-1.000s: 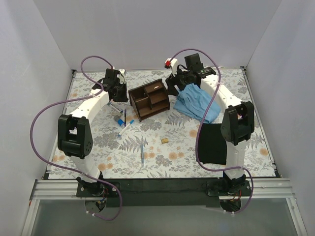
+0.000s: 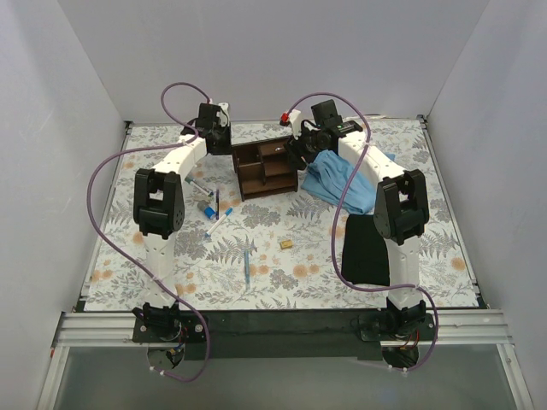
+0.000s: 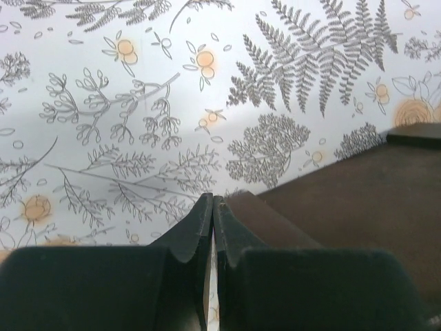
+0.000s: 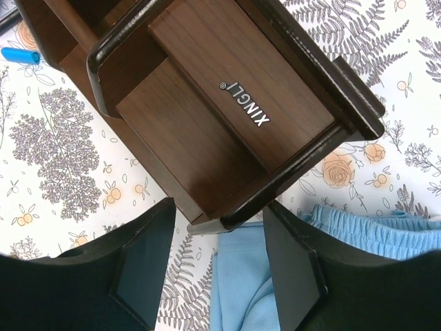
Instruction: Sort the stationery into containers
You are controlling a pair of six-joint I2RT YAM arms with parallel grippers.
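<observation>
A dark wooden organizer with several compartments [image 2: 265,179] stands at the back centre. My left gripper [image 2: 226,147] is shut at its left end; in the left wrist view its fingertips [image 3: 213,205] meet beside a brown edge, with nothing seen between them. My right gripper [image 2: 297,154] is open at the organizer's right end, its fingers either side of the corner in the right wrist view [image 4: 218,210]. Pens [image 2: 220,222], a blue cylinder [image 2: 206,211], a blue stick [image 2: 246,266] and a small yellow item [image 2: 285,244] lie on the patterned cloth at left and centre.
A crumpled light blue cloth [image 2: 340,184] lies right of the organizer, with a black mat [image 2: 366,249] in front of it. The front middle of the table is mostly clear.
Both arms have shifted. The left gripper has moved back and slightly right, the right arm a little left. The organizer has turned straighter and shifted slightly right.
</observation>
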